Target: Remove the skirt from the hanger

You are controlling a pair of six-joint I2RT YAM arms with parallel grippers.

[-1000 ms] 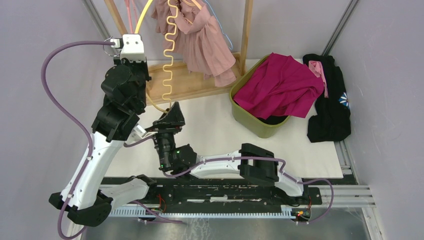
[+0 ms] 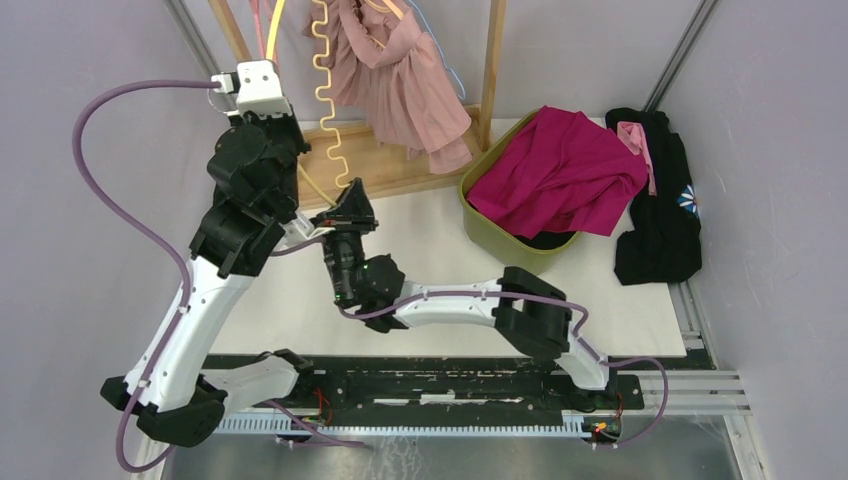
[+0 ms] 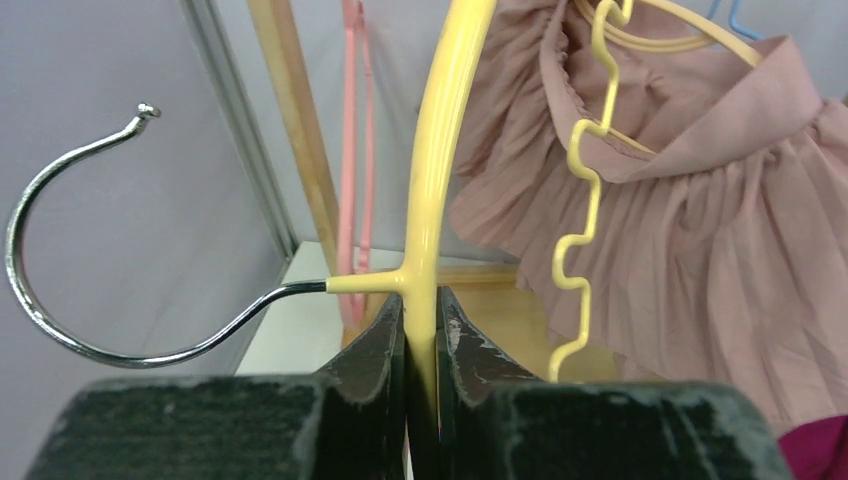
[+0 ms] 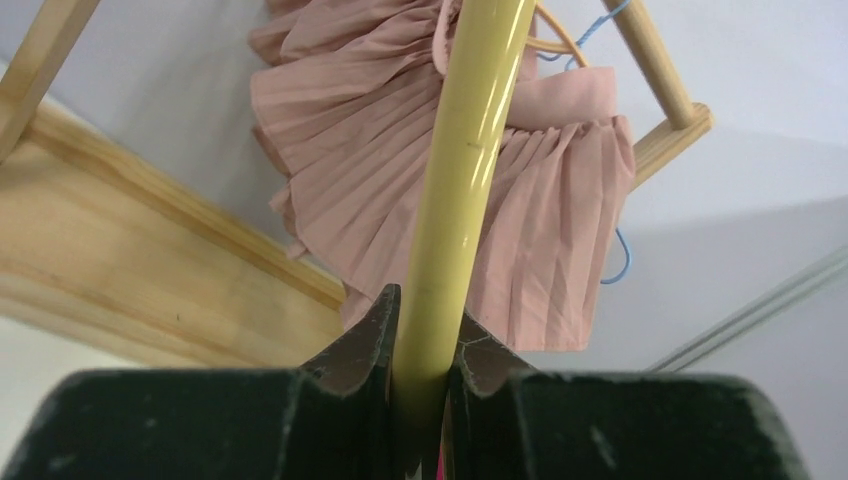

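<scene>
A yellow hanger (image 3: 433, 190) with a steel hook fills the middle of the left wrist view, with my left gripper shut on it. My right gripper is shut on a yellow bar of the hanger (image 4: 465, 160), lower and nearer the table's middle in the top view. No skirt shows on this held hanger. Behind it, pink pleated skirts (image 2: 410, 90) hang on other hangers on the wooden rack (image 2: 490, 60).
A green bin (image 2: 487, 230) holding magenta cloth (image 2: 555, 170) stands right of centre. Black garments (image 2: 655, 240) lie at the far right. The white table is clear between rack and arms.
Both arms have shifted slightly with the yellow hanger, the right one a little to the right; its wavy strip has moved left in the top view.
</scene>
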